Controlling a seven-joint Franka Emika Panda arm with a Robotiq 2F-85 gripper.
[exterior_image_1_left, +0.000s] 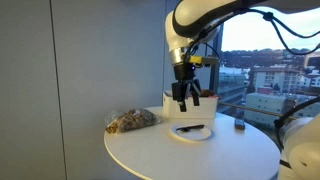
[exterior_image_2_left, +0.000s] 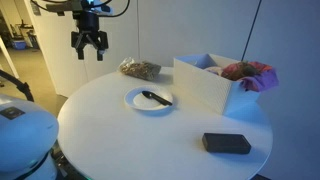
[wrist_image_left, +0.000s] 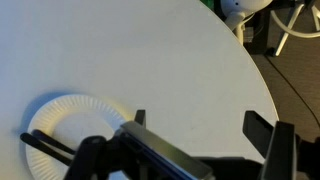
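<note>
On the round white table lies a white plate with a ridged rim, also in the wrist view as a plate at lower left. A black utensil rests on it; in the wrist view the utensil shows dark slender parts reaching over the rim. My gripper hangs above the table, pointing down and clear of the surface. Its fingers are spread wide with nothing between them. Exterior view 2 has the gripper at upper left, away from the plate.
A white box holds a pink cloth and brownish contents. Near the table's edge sits a dark block. A clear bag of brown stuff lies near the wall. Much of the table is bare.
</note>
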